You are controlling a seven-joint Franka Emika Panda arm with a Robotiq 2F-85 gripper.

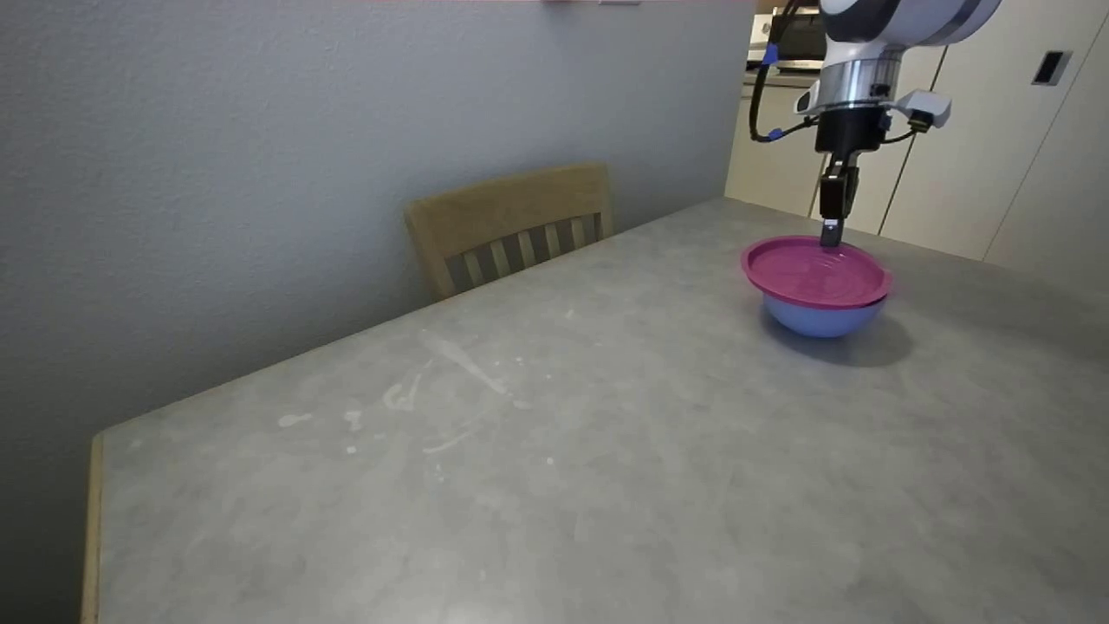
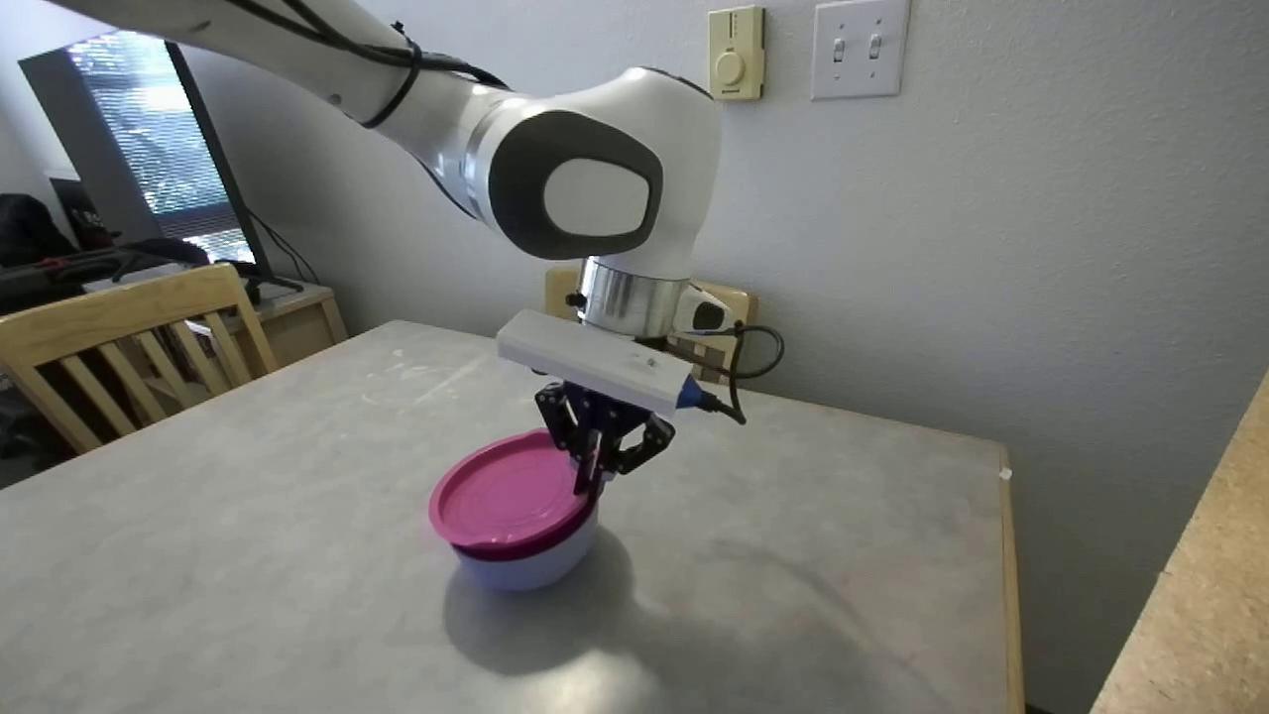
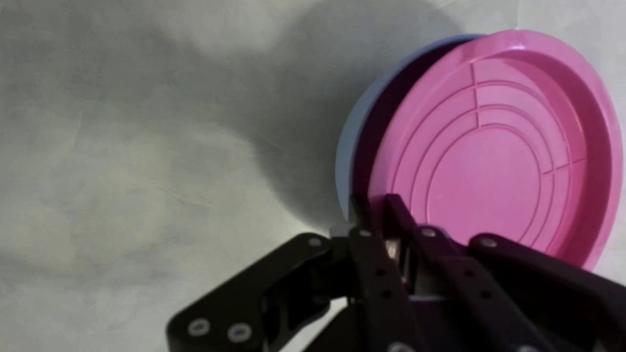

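Note:
A pink lid lies tilted over a blue bowl on the grey table. My gripper is shut on the lid's rim, pointing down at its edge. In the wrist view, the lid sits off-centre over the bowl, and a dark gap shows between them on the left. The lid hides most of the bowl's opening, so what is inside cannot be seen. Black fingers cover the pinched bit of rim.
The table is bare around the bowl, with a few pale marks on its top. A wooden chair stands against the far edge beside the wall. Another chair is at the left.

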